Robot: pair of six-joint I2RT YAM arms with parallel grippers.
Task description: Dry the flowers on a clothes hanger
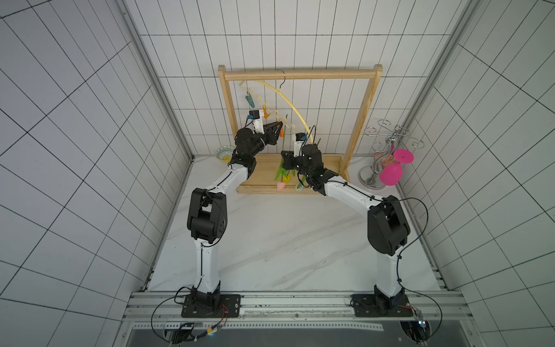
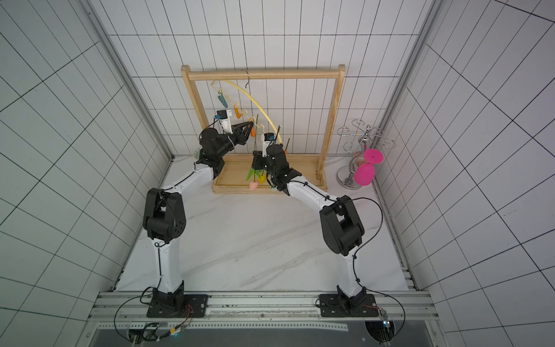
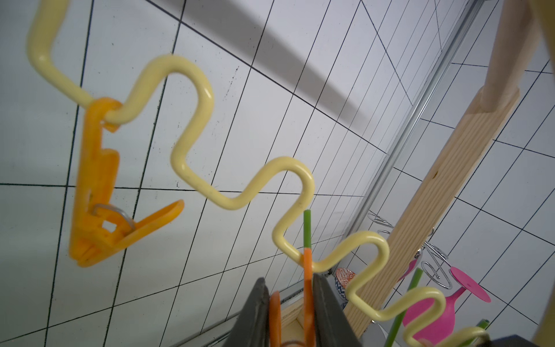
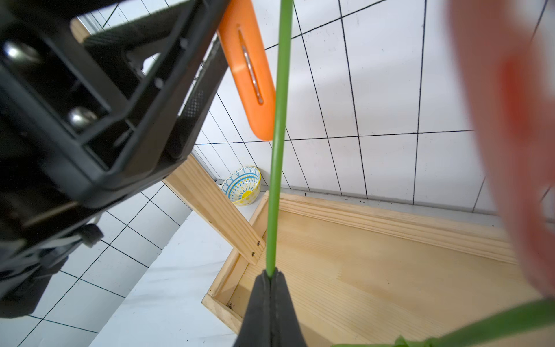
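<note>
A curved yellow hanger (image 1: 290, 104) hangs from the wooden rack's bar, with wavy loops along its lower side. In the left wrist view my left gripper is shut on an orange clip (image 3: 308, 289) below these loops. A green stem tip (image 3: 307, 228) shows just above the clip; whether the clip grips it I cannot tell. My right gripper is shut on a thin green stem (image 4: 278, 127), which rises past the orange clip (image 4: 248, 75). In the top left view a pink flower (image 1: 281, 185) hangs head down below the right gripper, beside a yellow flower (image 1: 286, 178).
Another orange clip (image 3: 92, 185) and a teal clip (image 1: 249, 100) hang farther left on the hanger. More stems stand near the right arm. A patterned bowl (image 4: 242, 185) sits left of the rack; a metal stand (image 1: 371, 176) with pink items is at right. The front table is clear.
</note>
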